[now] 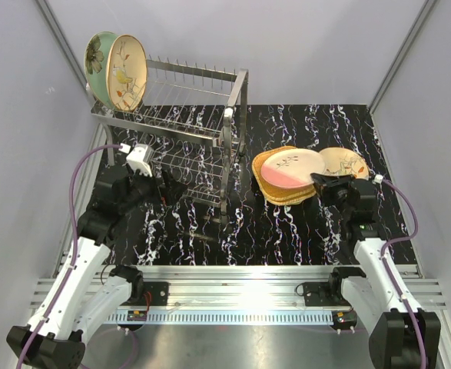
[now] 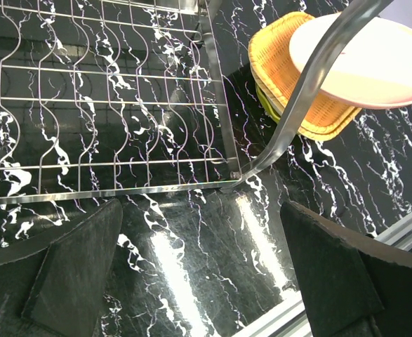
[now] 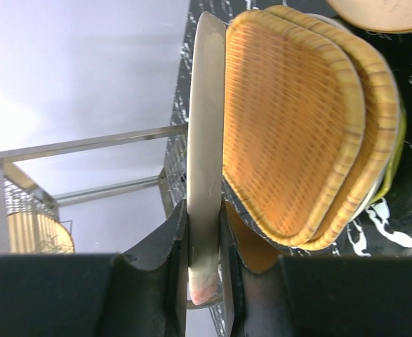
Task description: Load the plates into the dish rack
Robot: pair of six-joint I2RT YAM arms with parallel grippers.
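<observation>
A pink and white plate (image 1: 293,167) hangs over the woven baskets, my right gripper (image 1: 317,184) shut on its near right edge. In the right wrist view that plate (image 3: 206,140) stands edge-on between the fingers. The metal dish rack (image 1: 157,136) has two tiers; a green plate (image 1: 97,68) and a cream bird plate (image 1: 127,73) stand upright at the left of its upper tier. Another cream plate (image 1: 344,164) lies on the table behind the right gripper. In front of the rack my left gripper is open and empty.
Stacked woven baskets (image 3: 290,119) lie under the held plate, with a green rim below them. The rack's bent metal leg (image 2: 307,84) rises between the left gripper and the baskets. Dark marbled table (image 1: 244,242) is bare along the front.
</observation>
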